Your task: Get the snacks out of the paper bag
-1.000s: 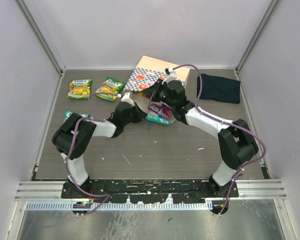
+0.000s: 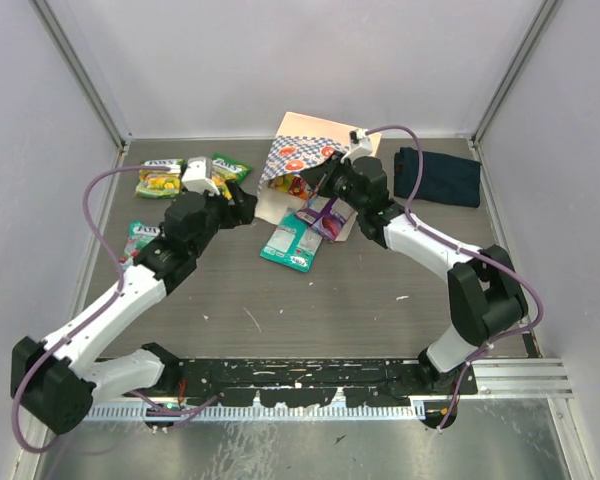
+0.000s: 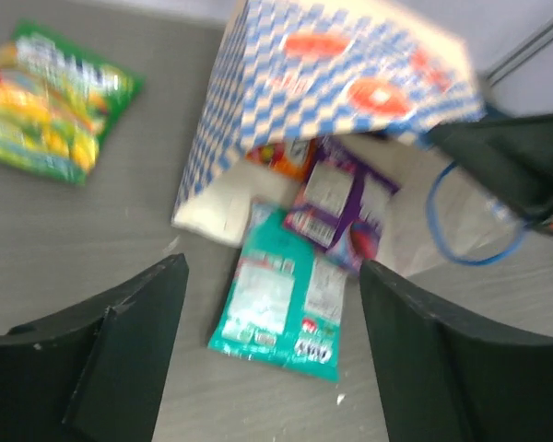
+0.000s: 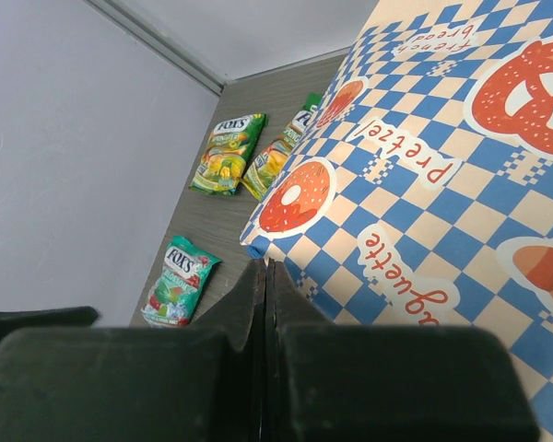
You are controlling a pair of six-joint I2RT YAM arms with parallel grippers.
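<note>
The checkered paper bag (image 2: 295, 150) is lifted at its mouth by my right gripper, shut on its edge. Inside show an orange-red pack (image 3: 281, 158) and a purple pack (image 3: 336, 203); a teal pack (image 2: 290, 242) lies at the mouth, mostly outside. My left gripper hangs open left of the bag, nothing between its fingers. Green and yellow snack packs (image 4: 223, 155) (image 3: 55, 101) lie to the left, with another green pack (image 4: 180, 281) nearer.
A dark folded cloth (image 2: 437, 178) lies at the back right. The tabletop (image 2: 280, 310) in front of the bag is clear except for the teal pack. Walls enclose the sides and back.
My left gripper has risen and moved left, away from the teal pack, which now lies farther out toward the front left. My right gripper has shifted slightly right with the bag edge.
</note>
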